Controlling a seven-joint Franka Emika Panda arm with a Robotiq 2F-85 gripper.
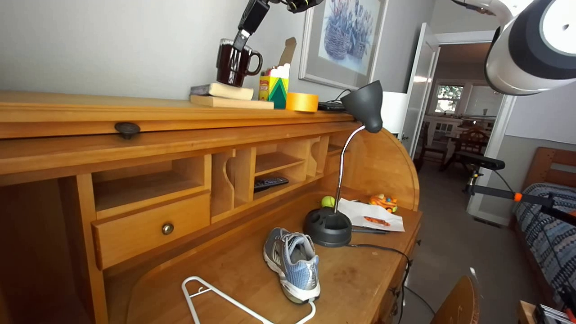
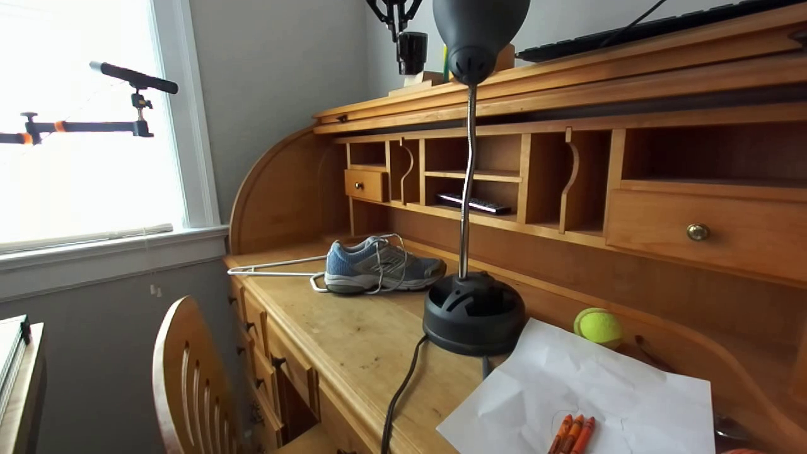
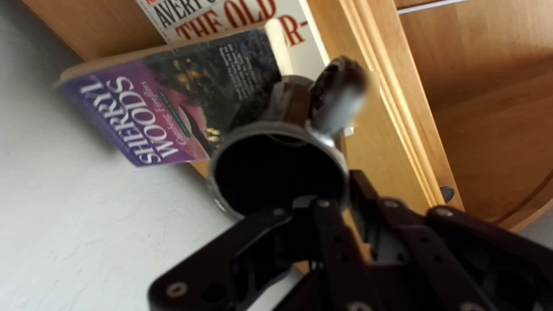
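A dark brown mug stands roughly upright at the top of two stacked books, its base at or just touching the upper book. The lower book lies flat on the desk's top shelf. My gripper is shut on the mug's wall at the rim, one finger inside the mouth and the other outside. From the wrist, the mug's mouth looks dark, and its handle points away toward the shelf's front edge. Exterior view 2 shows the mug hanging beneath the gripper, partly against the grey wall.
Right of the books stand a crayon box and a roll of orange tape. A black desk lamp rises near the shelf. Below are a shoe, a white hanger and a tennis ball. The shelf's left stretch is clear.
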